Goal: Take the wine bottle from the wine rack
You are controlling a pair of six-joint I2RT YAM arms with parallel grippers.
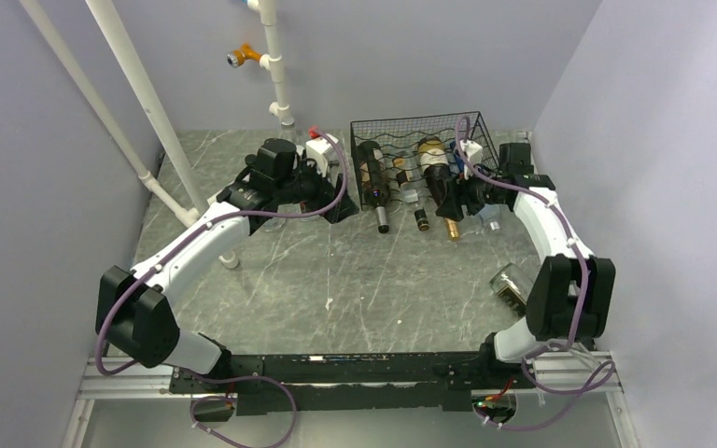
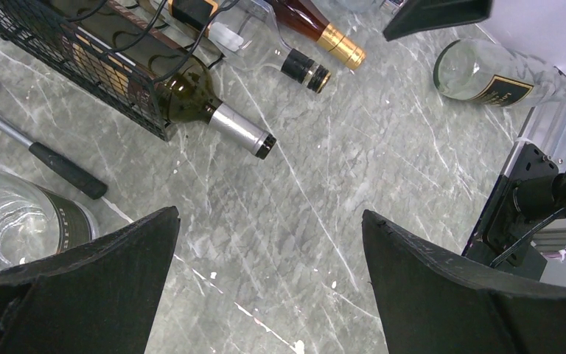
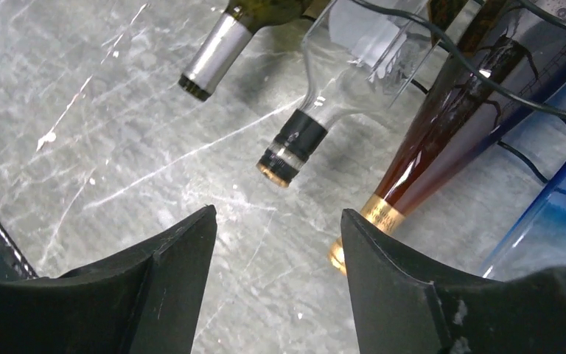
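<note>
The black wire wine rack stands at the back of the counter. In it lie a green bottle with a silver neck, a clear bottle with a black cap, and an amber bottle with a gold neck. A clear bottle with a black label lies on its side on the counter, right of the rack. My right gripper is open and empty over the rack's front, one finger overlapping the gold neck in view. Left of the rack, my open left gripper holds nothing.
A blue clear object lies at the rack's right. On the left are a hammer and a clear glass vessel. White pipes rise at the left. The counter's middle is free.
</note>
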